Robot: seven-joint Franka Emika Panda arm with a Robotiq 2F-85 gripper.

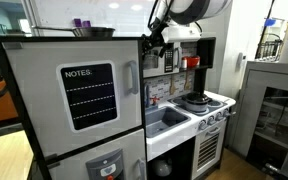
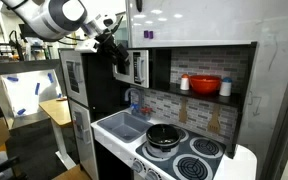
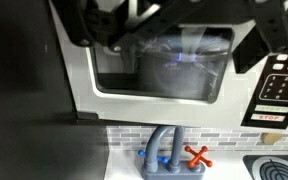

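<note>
My gripper stands open in front of a toy microwave, one dark finger at the upper left of the wrist view and the other at the upper right. Between them shows only the microwave's dark window, with a bluish reflection or object behind it. The keypad is on the right, and the door looks closed. In the second exterior view the gripper is close to the microwave; whether they touch, I cannot tell. From the first exterior view, the gripper partly covers the microwave.
Below the microwave are a sink and blue-grey faucet. A black pan sits on the stove. A red bowl stands on the right shelf. A white fridge borders the left side.
</note>
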